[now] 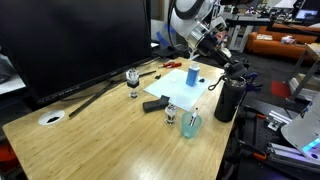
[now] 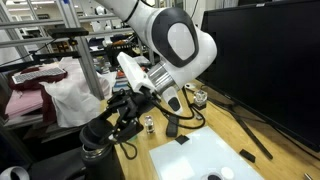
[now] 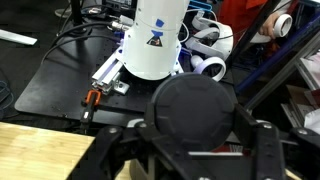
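Observation:
In the wrist view a dark, round object (image 3: 190,105) sits between the fingers of my gripper, which is shut on it. Exterior view 2 shows the gripper (image 2: 112,118) with this dark object (image 2: 97,131) tilted over a black canister (image 2: 101,163). From the other side, the gripper (image 1: 237,72) is just above the same black canister (image 1: 228,100) at the table's right edge. Whether the held object touches the canister's rim, and what is inside either one, cannot be made out.
Left of the canister stand a teal cup (image 1: 191,125) with a utensil and a small jar (image 1: 171,115). A blue bottle (image 1: 193,76) rests on white paper (image 1: 181,93). A black block (image 1: 156,104) lies mid-table. The table's left half is mostly clear.

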